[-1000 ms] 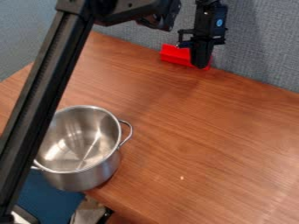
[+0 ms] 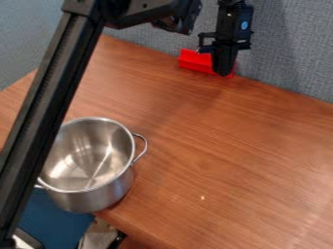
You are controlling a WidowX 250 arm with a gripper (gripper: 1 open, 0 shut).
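At the back of the wooden table, against the grey wall, a red object (image 2: 196, 60) lies low on the surface. My black gripper (image 2: 223, 68) reaches down to it from above, its tip over the right part of the red object; the fingers are dark and small, and whether anything is between them cannot be made out. A steel pot (image 2: 92, 195) with handles sits at the front left.
The wooden table (image 2: 235, 165) is clear across its middle and right. The grey wall (image 2: 293, 58) runs along the back edge. A black arm beam crosses the left of the view, partly in front of the pot.
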